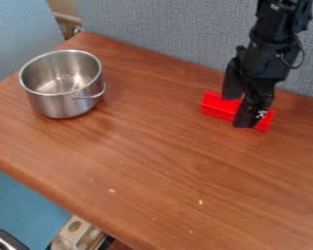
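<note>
A red rectangular block (218,106) lies on the wooden table toward the back right. My black gripper (245,105) is lowered over it with fingers apart, its tips at the block and hiding its middle; I cannot tell whether they touch it. A steel pot (62,84) with a wire handle stands at the left.
The wooden table (146,176) is clear in the middle and front. A grey padded wall (159,29) runs along the back, and a blue surface lies beyond the table's left edge.
</note>
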